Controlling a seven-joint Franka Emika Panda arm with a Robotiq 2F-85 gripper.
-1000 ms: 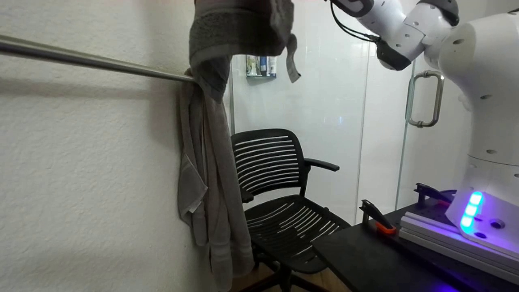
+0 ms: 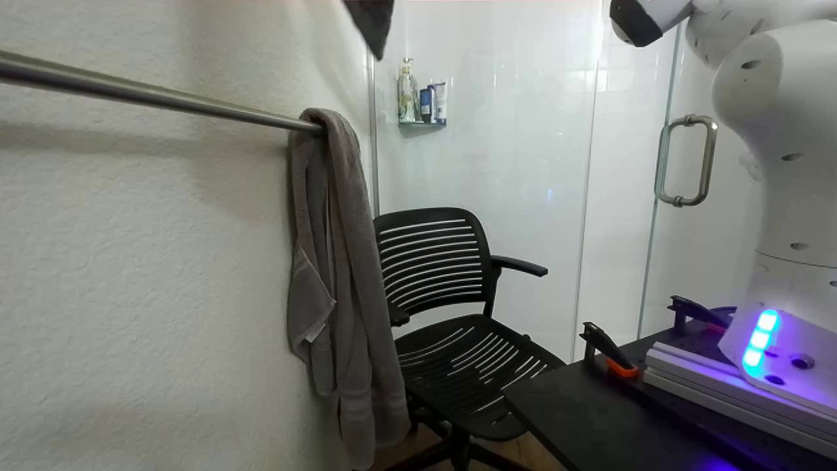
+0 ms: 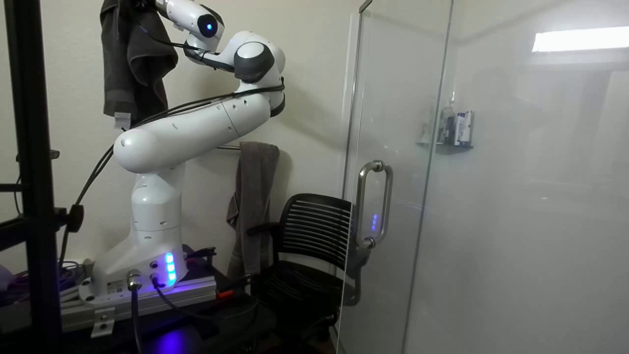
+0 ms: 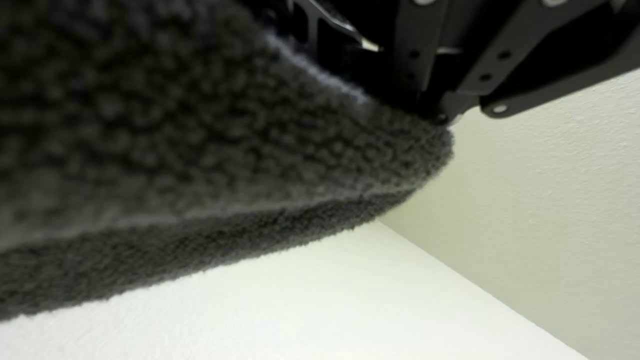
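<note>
A dark grey towel (image 3: 134,65) hangs high beside the wall in exterior view 2, its white tag at the lower edge. My gripper is shut on this towel; its cloth (image 4: 210,144) fills the left of the wrist view and runs up to the fingertips, where the pinched part is mostly hidden. In exterior view 1 only one dark corner of the held towel (image 2: 373,23) dips in from the top, clear of the rod. A second grey towel (image 2: 353,259) is draped over the metal rod (image 2: 180,98).
Beneath the rod's end stands a black chair (image 2: 439,267), close to the black table (image 2: 588,416). A glass shower door with a metal handle (image 2: 706,161) is behind. Bottles (image 2: 408,94) sit on a small corner shelf. Bare wall lies along the rod's left part.
The held towel has risen almost out of exterior view 1, away from the rod and the draped towel. The arm's visible wrist part has risen too. The draped towel has stayed in place.
</note>
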